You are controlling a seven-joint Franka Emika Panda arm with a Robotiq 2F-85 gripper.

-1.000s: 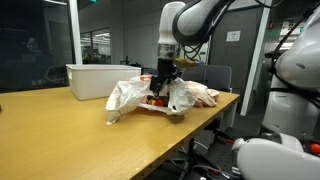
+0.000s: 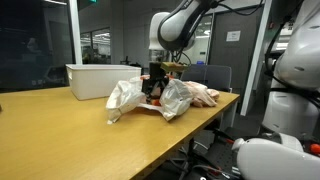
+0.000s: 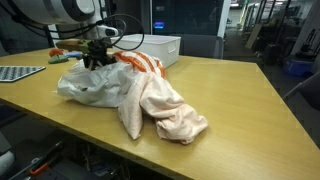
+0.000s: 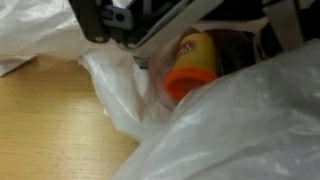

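A crumpled white plastic bag (image 2: pixel 124 98) lies on the table, its translucent folds (image 4: pixel 235 130) filling much of the wrist view. Inside it shows a yellow container with an orange lid (image 4: pixel 194 74). In the first exterior view, something orange (image 2: pixel 154 101) shows between the bag's sides. My gripper is open over the bag's mouth, a finger on either side of the container and neither closed on it. From the second exterior view, the gripper (image 3: pixel 92 64) is down at the bag's top, where folds partly hide its fingertips.
Beside the bag lie a pale pink cloth (image 3: pixel 165 112) and an orange-and-white striped cloth (image 3: pixel 146 62). A white box (image 2: pixel 92 81) stands at the back. Colourful items (image 3: pixel 60 53) sit behind the bag. Much of the wooden table (image 2: pixel 60 135) is bare.
My arm has shifted slightly left in the first exterior view. The bag's folds have moved around the gripper, and less of the orange thing shows now.
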